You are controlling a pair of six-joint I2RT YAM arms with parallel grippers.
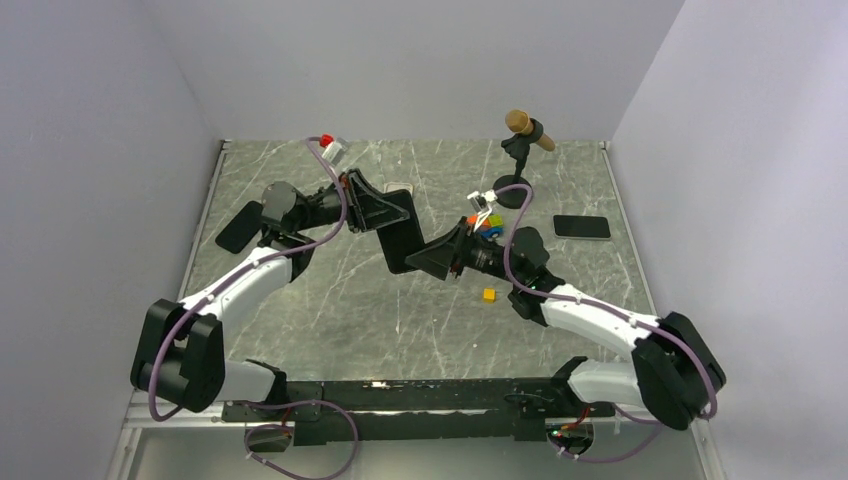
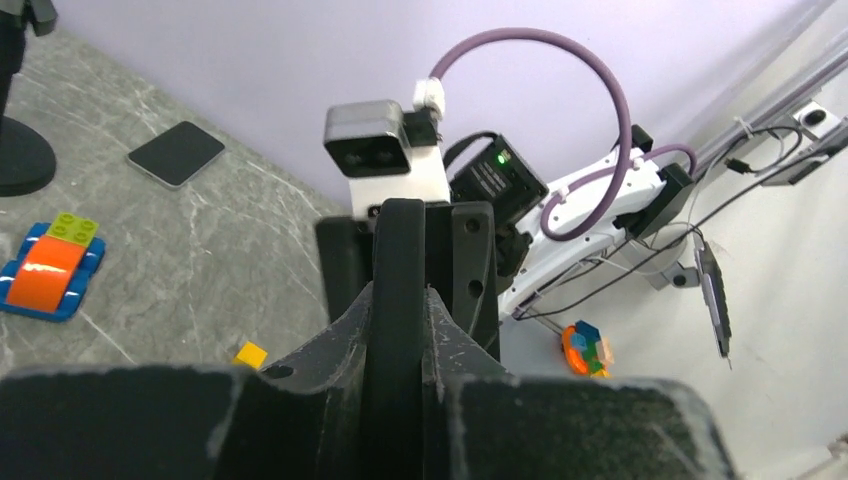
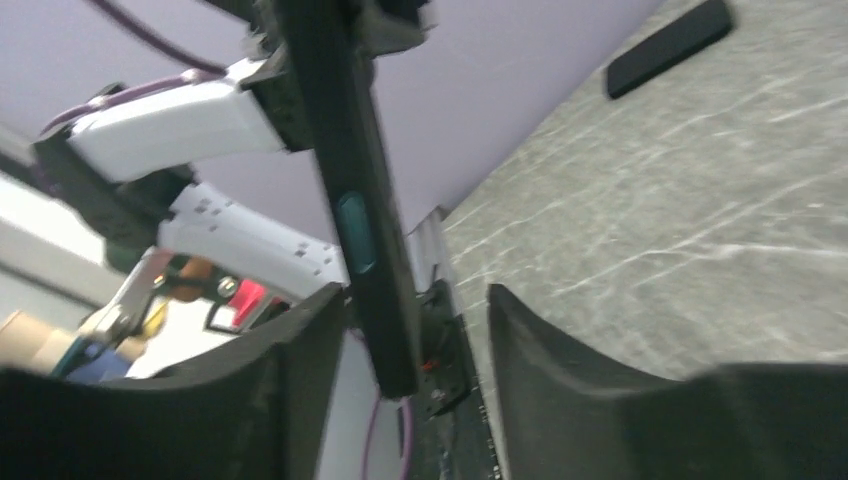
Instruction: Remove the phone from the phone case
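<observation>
A dark phone (image 1: 399, 238) hangs above the table between my two arms; whether its case still surrounds it I cannot tell. My left gripper (image 1: 390, 213) is shut on its upper end, and in the left wrist view the phone's black edge (image 2: 395, 330) stands between the fingers. My right gripper (image 1: 418, 264) is at the lower end. In the right wrist view that right gripper is part open, with a clear gap on one side of the slab (image 3: 345, 170), whose narrow edge shows a small teal slot.
One black phone (image 1: 240, 227) lies at the left and another (image 1: 581, 227) at the right. A pale phone (image 1: 398, 187) lies partly hidden behind the held one. Coloured blocks (image 1: 489, 295) and a black stand (image 1: 515, 190) are near the right arm. The front middle is clear.
</observation>
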